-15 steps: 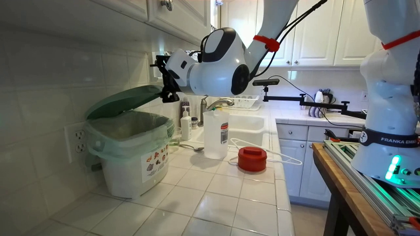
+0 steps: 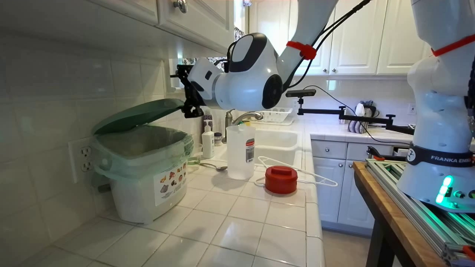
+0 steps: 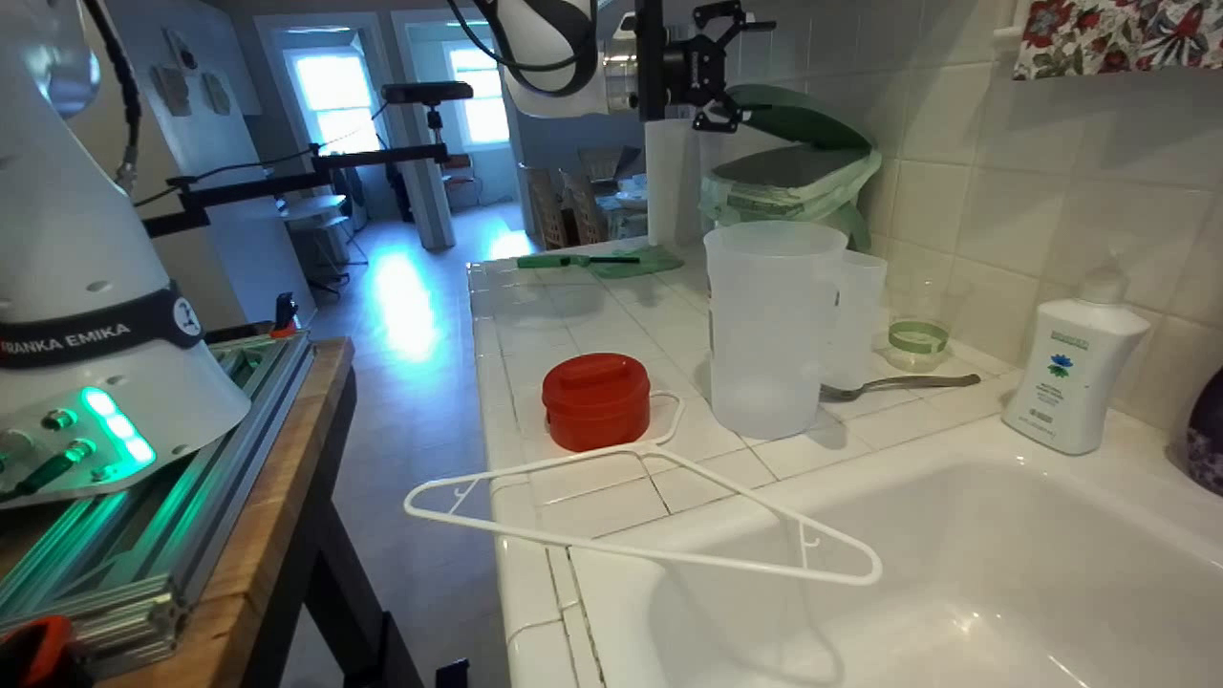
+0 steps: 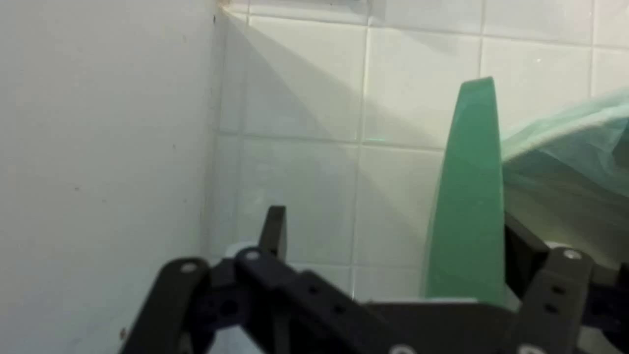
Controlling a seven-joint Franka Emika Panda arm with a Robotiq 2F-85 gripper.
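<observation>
A white food-scrap bin (image 2: 147,191) with a pale green liner bag stands on the counter against the tiled wall. Its dark green lid (image 2: 138,115) is hinged up, slanting over the bin. My gripper is at the lid's raised edge, fingers wide apart. In the wrist view the green lid (image 4: 470,200) shows edge-on between the fingers, close to the right finger (image 4: 525,253) and well away from the left finger (image 4: 274,230). Whether the right finger touches it I cannot tell.
A clear plastic pitcher (image 2: 239,153), a red round container (image 2: 281,180) and a white hanger (image 3: 642,550) lie near the sink (image 3: 975,505). A soap bottle (image 3: 1075,367) stands by the wall. Upper cabinets (image 2: 196,22) overhang the arm. The front counter is clear.
The bin and counter objects appear slightly further left in the exterior view, while the robot's base looks unmoved. My gripper sits marginally lower, still at the lid's edge.
</observation>
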